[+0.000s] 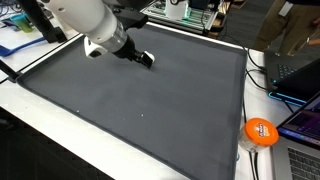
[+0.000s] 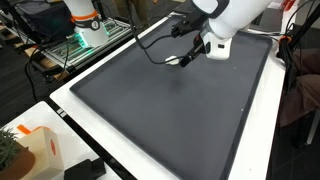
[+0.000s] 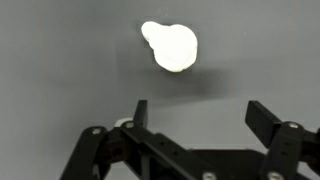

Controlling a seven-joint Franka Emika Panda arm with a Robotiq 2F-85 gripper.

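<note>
A small white object (image 3: 173, 46) lies on the dark grey tabletop (image 3: 60, 60); in the wrist view it shows a rounded body with a smaller bump at its upper left. My gripper is open, its black fingertips wide apart below the object in that view, with only bare surface seen between them. The white object (image 1: 149, 57) sits right by the gripper in exterior view 1, partly covered by it. A small pale patch beside the left finger (image 3: 138, 114) is mostly hidden, so I cannot tell what it is.
A black cable loops from the arm over the table. An orange-lidded container (image 1: 260, 133) stands beyond the table's right edge, near a laptop (image 1: 302, 160). Most of the dark tabletop is bare.
</note>
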